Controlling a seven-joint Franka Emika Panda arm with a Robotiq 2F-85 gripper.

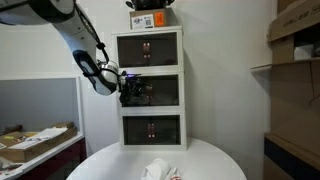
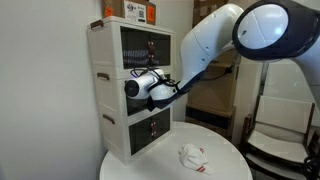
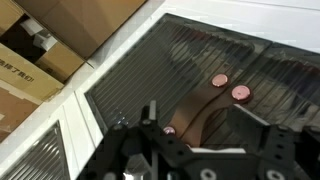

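A tall white cabinet (image 1: 150,71) with three dark-fronted compartments stands on the round table. My gripper (image 1: 130,88) is at the left part of its middle compartment. Seen from the wrist, the dark ribbed door panels (image 3: 130,75) fill much of the view, with brown pull tabs (image 3: 200,103) fixed by pinkish round studs. The dark fingers (image 3: 150,112) stand apart on either side of the tabs, so the gripper is open. Whether either finger touches a tab is unclear. A white cloth (image 2: 193,157) lies crumpled on the table in front of the cabinet.
The white round table (image 1: 215,160) is mostly bare. A cardboard box (image 1: 147,19) with a dark object sits on top of the cabinet. An open carton (image 1: 35,145) stands at the left; brown shelving (image 1: 295,95) is on the right. A white chair (image 2: 280,125) stands behind.
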